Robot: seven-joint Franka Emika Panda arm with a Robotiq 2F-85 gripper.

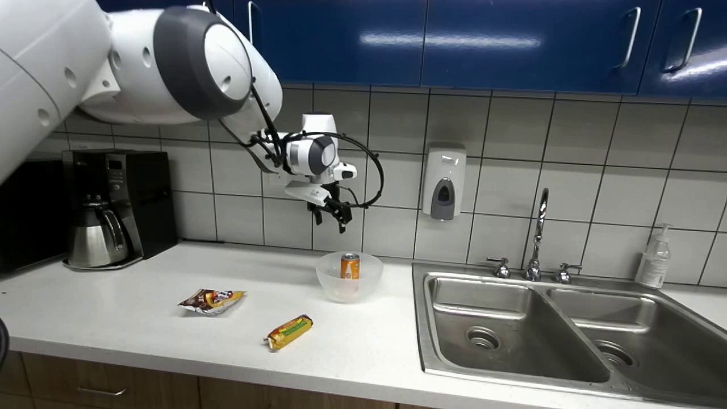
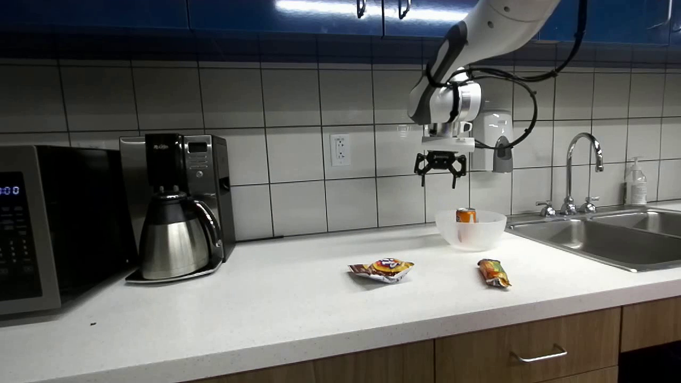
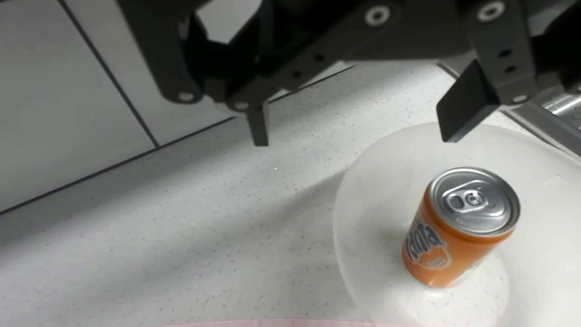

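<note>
An orange Fanta can (image 3: 460, 229) stands upright inside a translucent white bowl (image 3: 359, 218), its silver lid facing up. In exterior view 1 the can (image 1: 349, 266) shows above and through the wall of the bowl (image 1: 328, 272). My gripper (image 2: 439, 183) hangs well above the counter, up and to the left of the bowl (image 2: 492, 233) in exterior view 2. In the wrist view its fingers are spread wide, with nothing between them, and the can is apart from both. A yellow wrapped bar (image 1: 289, 332) and a brown-and-yellow snack bag (image 1: 211, 301) lie on the counter.
The double sink (image 1: 504, 327) is right of the bowl, with a faucet (image 1: 538, 235) behind it. A coffee maker (image 2: 182, 210) and a microwave (image 2: 57, 230) occupy the left side. Blue cabinets (image 1: 341, 41) hang overhead. Free counter lies between coffee maker and snack bag.
</note>
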